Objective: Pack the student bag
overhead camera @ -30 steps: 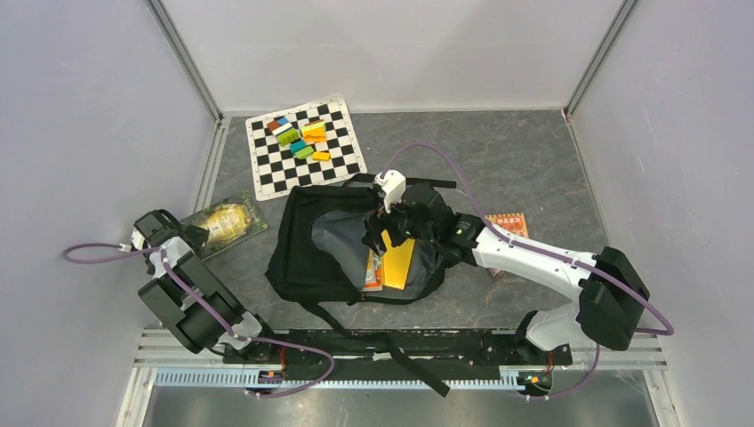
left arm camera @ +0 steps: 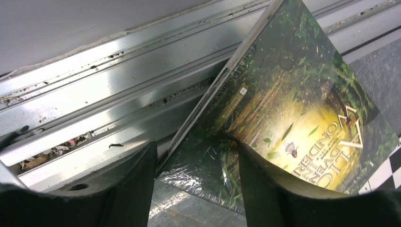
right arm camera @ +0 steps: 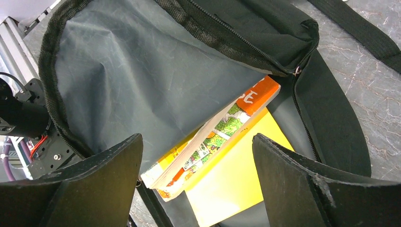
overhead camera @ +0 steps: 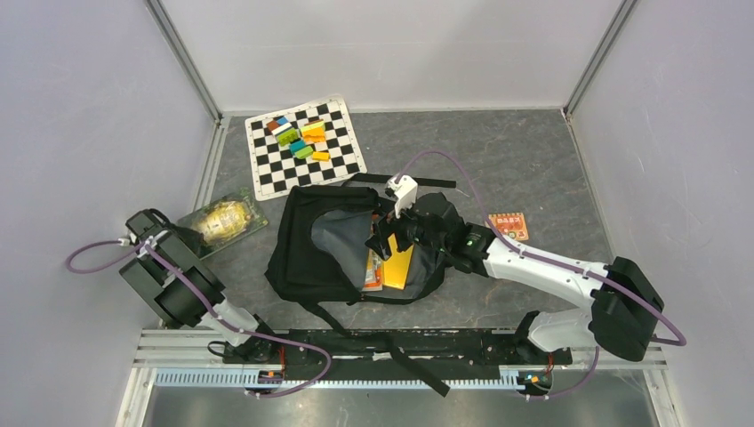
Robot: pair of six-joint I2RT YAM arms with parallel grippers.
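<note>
A plastic-covered book with a yellow centre (overhead camera: 222,222) lies at the far left, leaning onto the metal rail. My left gripper is around its near edge, fingers apart at that corner; whether they grip it I cannot tell. The open black bag (overhead camera: 302,249) holds orange books (right arm camera: 253,97) and a yellow folder (right arm camera: 236,170). My right gripper stands open above the bag's contents, nothing between its fingers.
A chessboard (overhead camera: 271,178) with several coloured blocks sits at the back. An orange notebook (overhead camera: 507,222) lies at the right, near the right arm. The back right floor is clear.
My left gripper has shifted slightly left and toward the back at the book's end. The right arm has moved slightly right and toward the front.
</note>
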